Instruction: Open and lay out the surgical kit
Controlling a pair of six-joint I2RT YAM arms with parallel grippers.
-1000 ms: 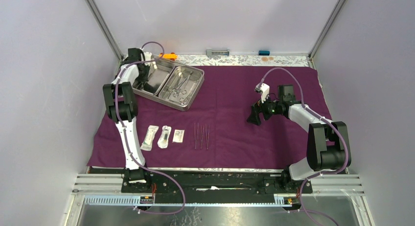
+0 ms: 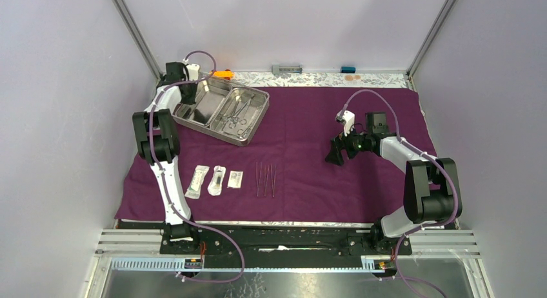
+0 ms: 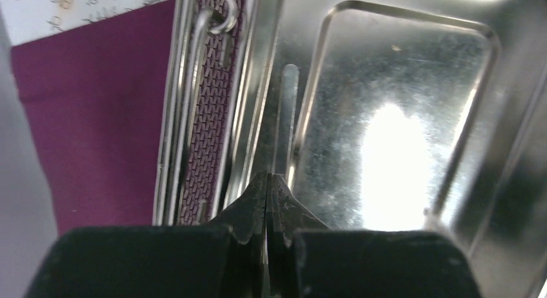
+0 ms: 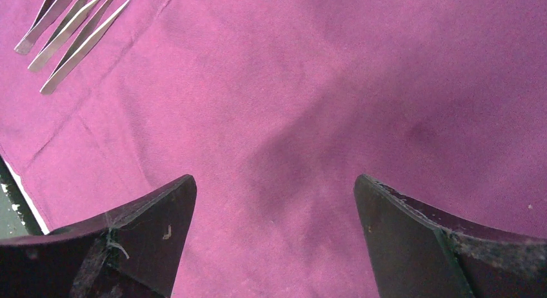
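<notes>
The steel tray (image 2: 221, 139) stands at the back left, split into two compartments. Scissors-like instruments (image 2: 242, 113) lie in its right compartment. Over the left compartment is my left gripper, its fingers shut together. A slim flat metal instrument (image 3: 286, 114) lies along that compartment's side wall, its lower end running behind the fingertips; no grip on it shows. Three packets, one long (image 2: 197, 182), one mid-sized (image 2: 217, 180) and one small (image 2: 235, 179), lie in front, beside several tweezers (image 2: 266, 179). My right gripper hangs open and empty over bare cloth.
Purple cloth (image 2: 309, 188) covers the table, its middle and right clear. The tray's raised rim and inner divider (image 2: 219, 108) surround the left gripper's spot. An orange object (image 2: 223, 74) sits behind the tray, with a blue block (image 2: 348, 69) farther right.
Within the left compartment my left gripper has shifted slightly left. The right arm, packets and tweezers have stayed still.
</notes>
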